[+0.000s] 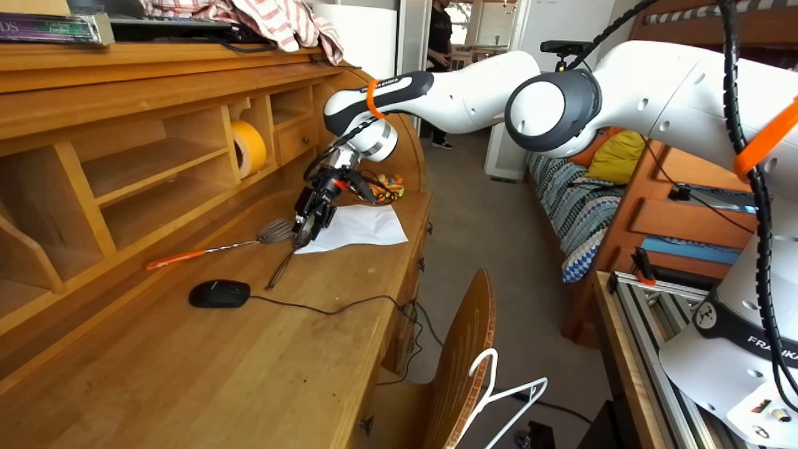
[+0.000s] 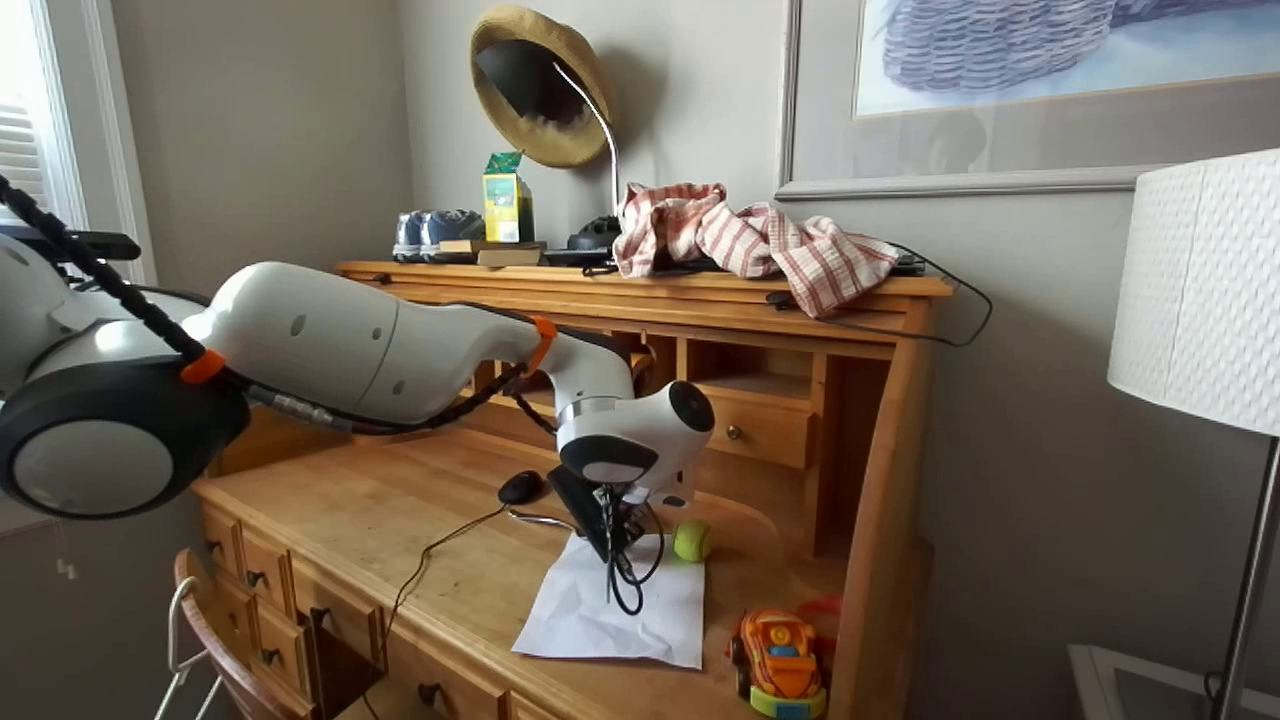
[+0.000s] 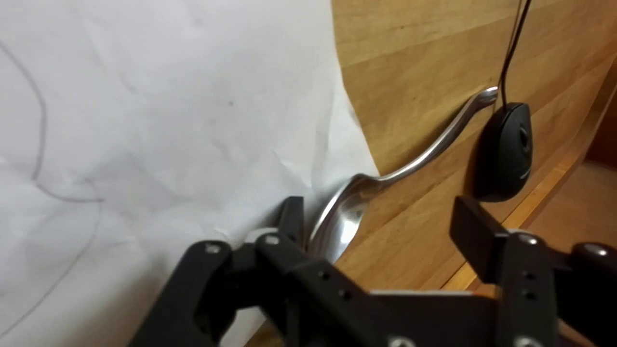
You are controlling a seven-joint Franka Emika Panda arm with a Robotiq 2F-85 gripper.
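Observation:
A metal spoon [image 3: 425, 157] lies on the desk, its bowl at the edge of a white paper sheet [image 3: 191, 104] and its handle pointing toward the black mouse [image 3: 509, 151]. My gripper is down low over the bowl end, fingers apart. In the wrist view the bowl shows between the fingers, close beside the left finger [image 3: 293, 220]; whether they touch, I cannot tell. Exterior view 1 has the gripper [image 1: 303, 231] at the paper's near corner, hiding the spoon's bowl. Exterior view 2 shows only part of the gripper behind loose cables.
A spatula [image 1: 217, 248] with an orange handle lies beside the spoon. Near the paper are a tennis ball [image 2: 692, 540] and an orange toy car [image 2: 780, 660]. The mouse cable [image 1: 329, 309] crosses the desk. Its front left part in exterior view 1 is clear.

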